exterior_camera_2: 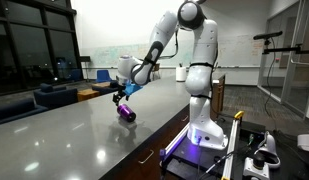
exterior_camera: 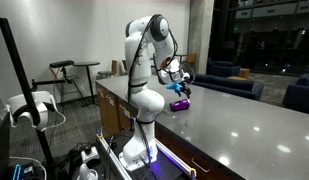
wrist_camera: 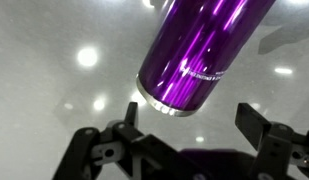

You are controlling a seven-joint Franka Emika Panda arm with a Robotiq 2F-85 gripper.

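A shiny purple cylinder point(wrist_camera: 199, 55), like a metal bottle with a silver-rimmed end, lies on its side on the grey table. It runs from the upper right, where its far end is cut off, to the middle of the wrist view. The same purple cylinder point(exterior_camera: 180, 104) shows near the table's left edge in exterior view 1, and the cylinder point(exterior_camera_2: 126, 113) is under the arm in exterior view 2. My gripper is open, with its dark fingers point(wrist_camera: 256, 125) spread apart either side of the silver end. In exterior view 1 the gripper point(exterior_camera: 178, 89) hangs above the cylinder, apart from it.
The long glossy table point(exterior_camera: 239, 128) is bare across most of its surface. Dark blue sofas point(exterior_camera: 234, 86) stand beyond it. A white headset-like object point(exterior_camera: 37, 106) rests on a stand away to the left of the table.
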